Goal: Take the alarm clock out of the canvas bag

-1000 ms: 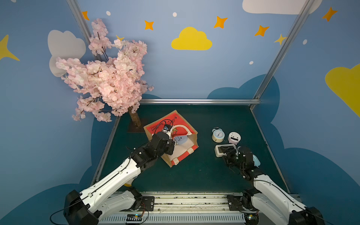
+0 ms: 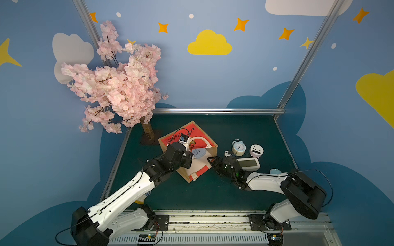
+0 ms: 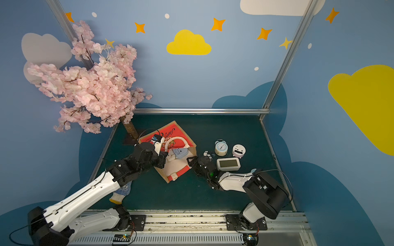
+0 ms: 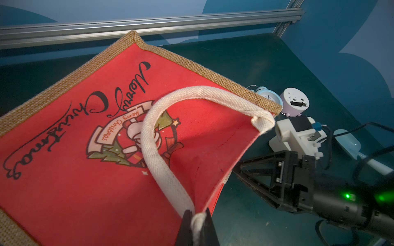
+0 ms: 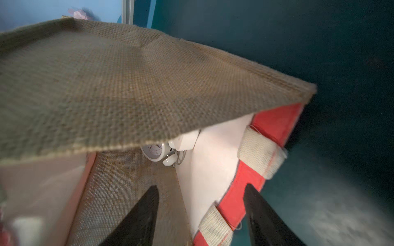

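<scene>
The red-and-burlap canvas bag (image 2: 192,131) lies on its side, mouth toward the right. My left gripper is shut on its white rope handle (image 4: 154,151). Inside, the right wrist view shows a white alarm clock (image 5: 155,150) with bells, partly hidden beside a pale box, under the burlap edge (image 5: 123,98). My right gripper is at the bag's mouth, fingers apart with nothing seen between them.
A light-blue clock (image 2: 238,148), a round white clock (image 2: 256,150) and a grey-screened digital clock (image 3: 228,164) stand right of the bag. A pink blossom tree (image 2: 119,90) stands back left. The front table is fairly clear.
My right arm has swung left from above the digital clock to the bag's mouth. The left arm and bag have barely shifted.
</scene>
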